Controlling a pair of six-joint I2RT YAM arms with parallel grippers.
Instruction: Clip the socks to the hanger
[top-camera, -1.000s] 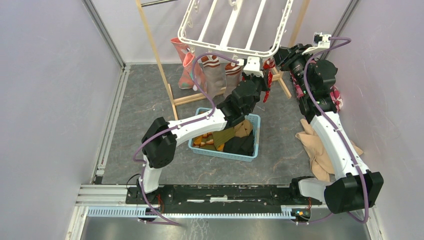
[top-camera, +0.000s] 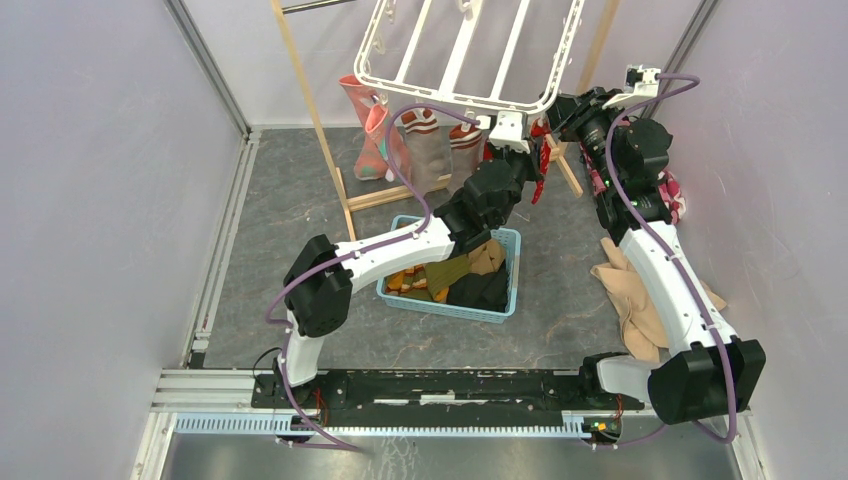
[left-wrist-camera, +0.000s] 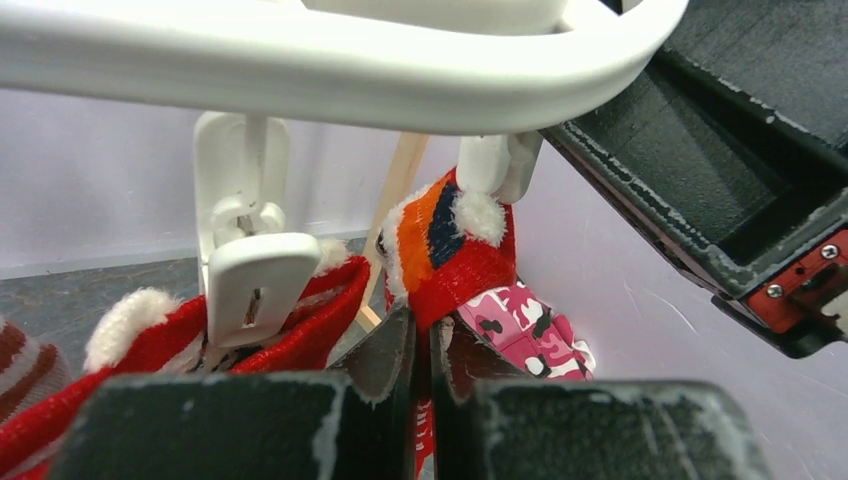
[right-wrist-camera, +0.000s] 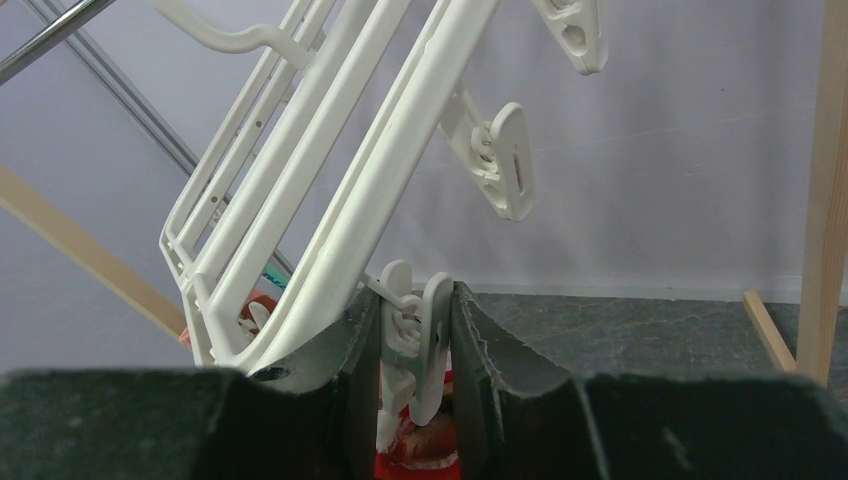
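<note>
Overhead hangs the white hanger (top-camera: 455, 97). My left gripper is shut on a red sock (left-wrist-camera: 465, 285) with white, orange and dark patches. The upper end of that sock meets a white clip (left-wrist-camera: 490, 165) at the hanger's corner; I cannot tell whether the clip grips it. In the right wrist view, my right gripper is shut on the white clip (right-wrist-camera: 432, 335), with red cloth below. Another red sock (left-wrist-camera: 335, 310) hangs from a neighbouring clip (left-wrist-camera: 258, 290) to the left.
Pink socks (top-camera: 385, 140) and brown-striped socks (top-camera: 425, 145) hang further left. A blue basket (top-camera: 445, 311) with several socks stands below. Tan cloth (top-camera: 640, 305) lies on the floor at right, and a wooden stand (top-camera: 318, 125) frames the hanger.
My left gripper has shifted very slightly, and the red cloth beside it now sits a little further right. The right arm is almost still.
</note>
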